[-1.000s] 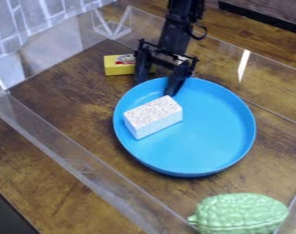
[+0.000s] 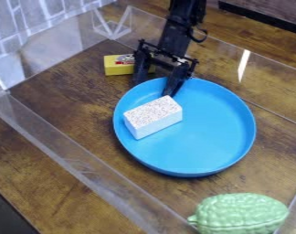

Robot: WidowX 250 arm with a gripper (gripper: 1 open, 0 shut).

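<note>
A black gripper (image 2: 161, 70) hangs at the top centre, its dark fingers spread open over the back-left rim of a blue plate (image 2: 206, 137). A white speckled block (image 2: 153, 117) lies on the plate's left side. Just left of the gripper, a yellow box (image 2: 118, 65) with a printed top lies on the wooden surface, partly behind the dark fingers. I cannot tell whether the fingers touch the box or the plate.
A green textured vegetable-like object (image 2: 238, 214) sits at the bottom right. Clear transparent edges border the wooden work area. The left part of the wood (image 2: 59, 119) is free.
The gripper has shifted very slightly to the left near the yellow box. The plate, block and other objects are unchanged.
</note>
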